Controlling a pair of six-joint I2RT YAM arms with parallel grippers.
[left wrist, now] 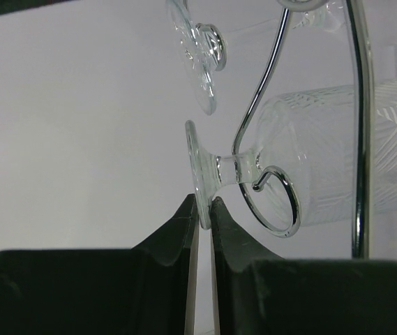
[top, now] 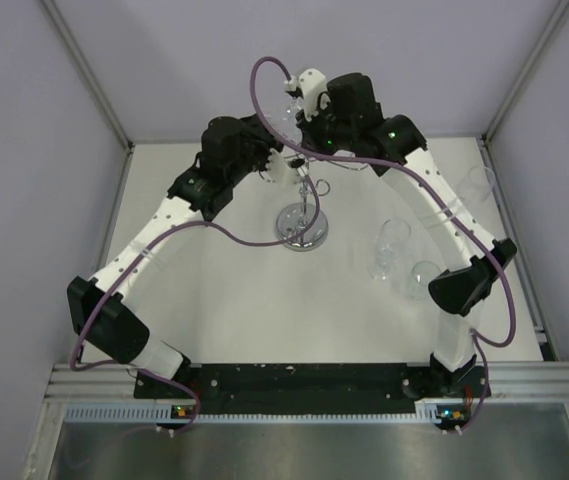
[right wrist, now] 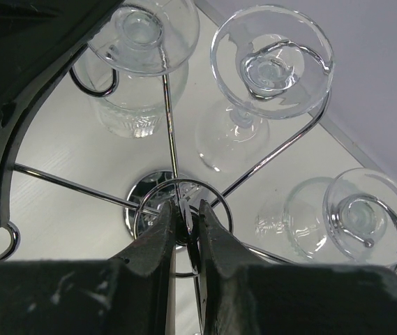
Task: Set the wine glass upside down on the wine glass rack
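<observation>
The chrome wine glass rack (top: 302, 226) stands at the back middle of the table, both arms reaching over its top. In the left wrist view a clear wine glass (left wrist: 310, 150) hangs upside down with its stem within a rack hook (left wrist: 296, 209). The edge of its foot (left wrist: 199, 174) lies between the fingertips of my left gripper, which are slightly apart with a narrow gap. My right gripper is shut on the rack's top ring (right wrist: 220, 199), in the right wrist view.
More glasses hang on the rack: one (right wrist: 275, 63) upper right, one (right wrist: 372, 216) at the right, one (right wrist: 142, 31) at upper left. On the table's right side stand loose glasses (top: 392, 238). Front left of the table is clear.
</observation>
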